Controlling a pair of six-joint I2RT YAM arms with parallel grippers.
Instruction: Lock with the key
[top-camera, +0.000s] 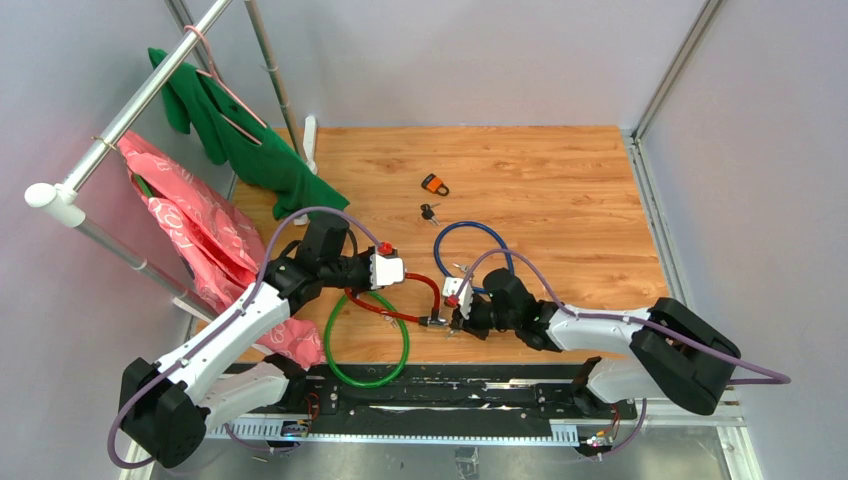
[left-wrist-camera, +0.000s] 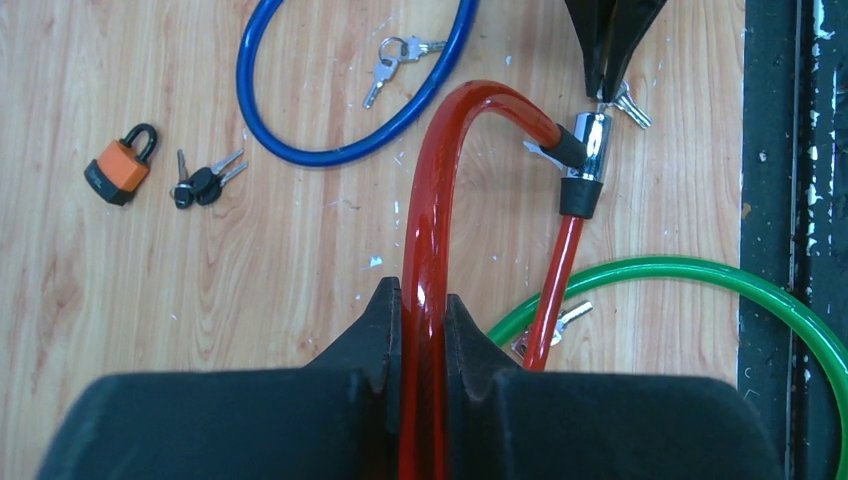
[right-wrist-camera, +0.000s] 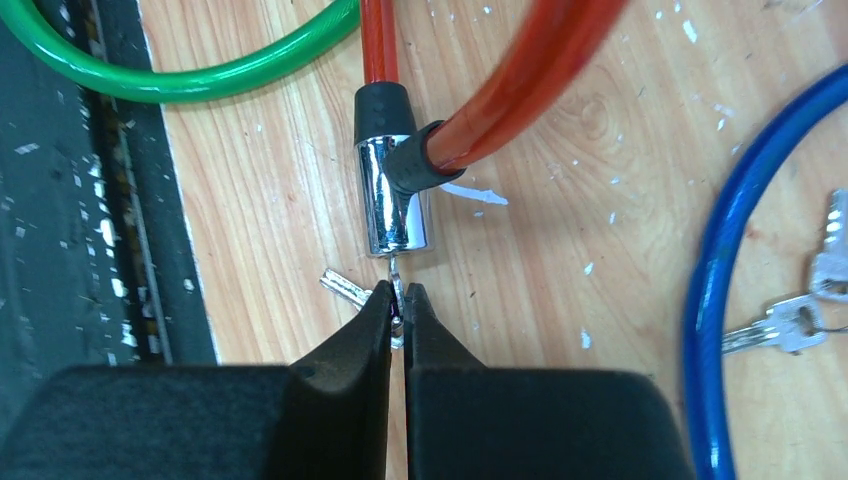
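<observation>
A red cable lock (left-wrist-camera: 424, 260) is gripped by my left gripper, shut on its tube. Its chrome lock barrel (right-wrist-camera: 385, 200) lies toward the near table edge, with black sleeves on both red ends. My right gripper is shut on a silver key (right-wrist-camera: 395, 270), whose shank points at the barrel's end face and meets it; how deep it sits cannot be told. A second key (right-wrist-camera: 345, 288) dangles beside it, partly hidden by the fingers.
A blue cable lock (left-wrist-camera: 330, 155) with keys, an orange padlock (left-wrist-camera: 122, 165) and black-headed keys (left-wrist-camera: 205, 183) lie on the table. A green cable (left-wrist-camera: 660, 268) is under the red one. Clothes on a rack (top-camera: 230, 140) crowd the left side.
</observation>
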